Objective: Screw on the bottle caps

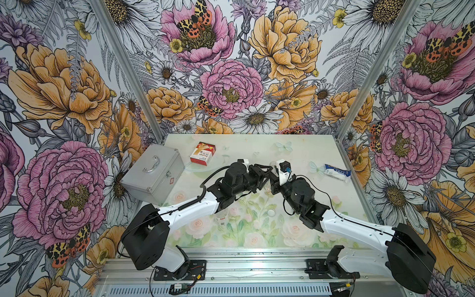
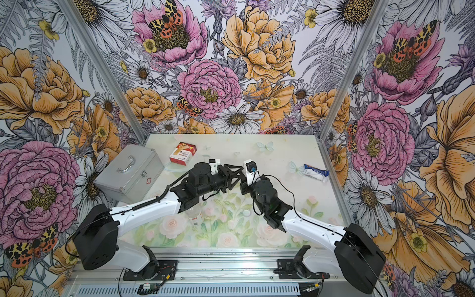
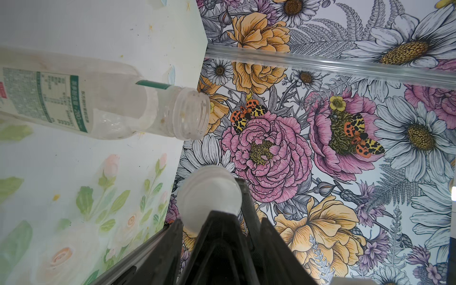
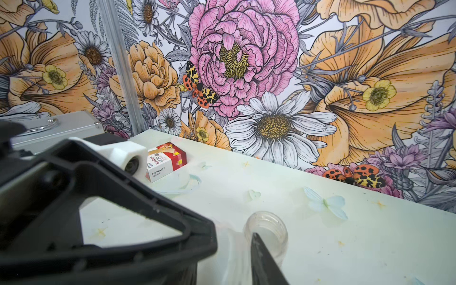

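The two grippers meet above the middle of the table, my left gripper (image 1: 264, 173) coming from the left, my right gripper (image 2: 242, 179) from the right. In the left wrist view a white cap (image 3: 206, 194) sits at the left gripper's fingertips, and an open clear bottle (image 3: 109, 99) appears beyond on the table side. In the right wrist view translucent plastic (image 4: 225, 256) is between or just beyond the right gripper's fingers, beside a clear round rim (image 4: 266, 228). Whether either finger is closed on these is unclear. A small white disc (image 1: 271, 212) lies on the table.
A silver case (image 1: 148, 173) stands at the left, with a red-and-white box (image 1: 202, 153) beside it at the back. A blue-and-white packet (image 1: 337, 172) lies at the right. The back of the table is mostly clear.
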